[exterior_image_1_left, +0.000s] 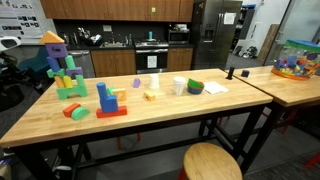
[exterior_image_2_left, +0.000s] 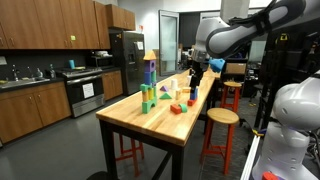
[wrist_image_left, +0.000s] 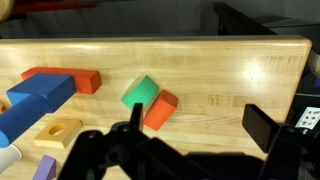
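In the wrist view my gripper stands open above the table, its dark fingers wide apart and nothing held. Below and towards the left finger lie a green block (wrist_image_left: 141, 91) and a red block (wrist_image_left: 160, 110), close together on the wood. Farther left is a red slab (wrist_image_left: 62, 79) beside a blue block (wrist_image_left: 53, 90) and a blue cylinder (wrist_image_left: 20, 119). Exterior view 1 shows a tower of green, blue and purple blocks (exterior_image_1_left: 71, 82) with an orange triangular piece (exterior_image_1_left: 53, 38) near its top.
A yellow block (wrist_image_left: 58, 132) and a purple block (wrist_image_left: 46, 168) lie at the lower left. White cups (exterior_image_1_left: 179, 85), a green bowl (exterior_image_1_left: 195, 87) and paper (exterior_image_1_left: 214, 89) sit farther along the table. A stool (exterior_image_1_left: 211, 162) stands in front. A red block lies between my fingers, near the left one.
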